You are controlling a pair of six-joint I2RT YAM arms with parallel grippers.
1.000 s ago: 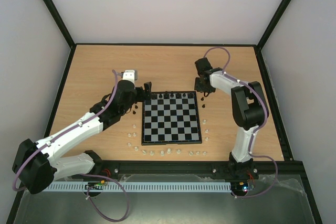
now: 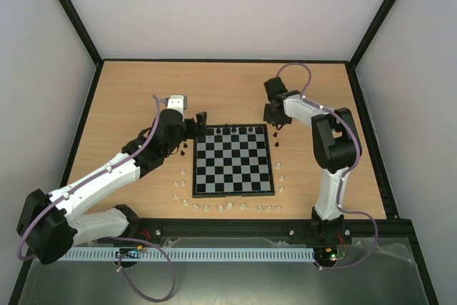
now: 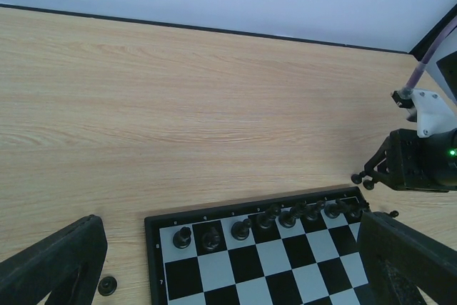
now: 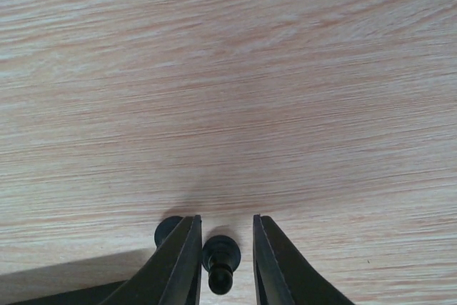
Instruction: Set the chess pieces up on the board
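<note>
The chessboard (image 2: 233, 169) lies mid-table with a row of black pieces (image 3: 241, 230) along its far edge. My right gripper is over the table just beyond the board's far right corner, fingers apart, with a black piece (image 4: 221, 262) standing between and slightly below the fingertips; another black piece (image 4: 167, 228) is partly hidden by the left finger. My left gripper hangs open above the board's far left, nothing held.
Loose white pieces (image 2: 221, 208) stand along the board's near and side edges. A few black pieces (image 3: 107, 286) stand left and right of the board. The far table is clear.
The right gripper and its arm have shifted very slightly near the board's far right corner. The left arm and the board look unchanged.
</note>
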